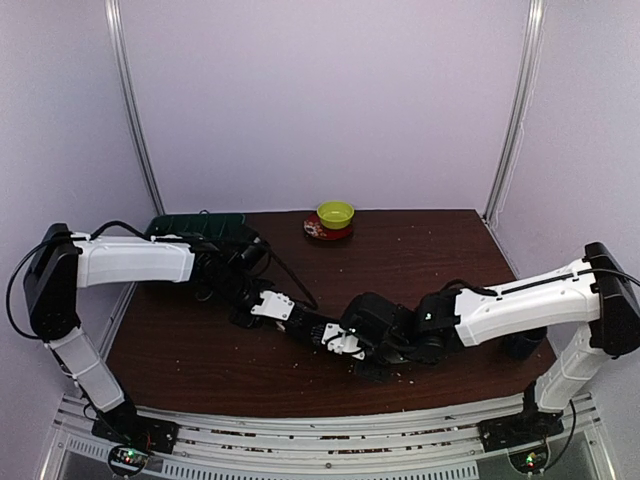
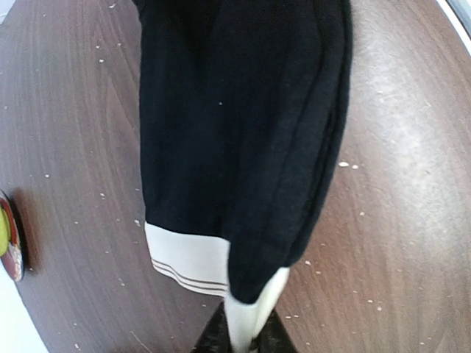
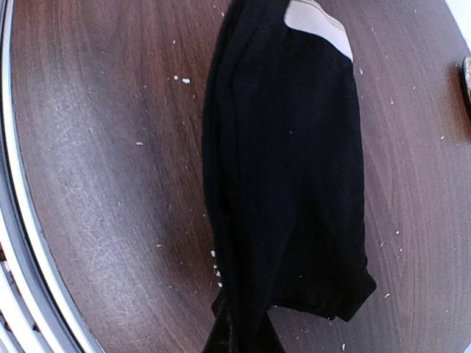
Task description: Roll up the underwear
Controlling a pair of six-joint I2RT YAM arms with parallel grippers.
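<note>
Black underwear (image 2: 213, 140) with a white waistband (image 2: 188, 257) lies stretched lengthwise between my two arms. In the left wrist view, my left gripper is shut on the white waistband at one corner, the cloth bunched into a narrow tip. My right gripper pinches a gathered black fold at the opposite end. One long side looks folded over on itself, while the flatter part (image 3: 324, 169) rests on the table. From above, the arms hide most of the cloth, and only a dark strip (image 1: 306, 328) shows between the grippers.
At the back stands a green bowl (image 1: 335, 213) on a red plate (image 1: 322, 232). A dark green basket (image 1: 200, 225) sits at the back left. A dark round object (image 1: 524, 343) is partly hidden by the right arm. The table's right rear is clear.
</note>
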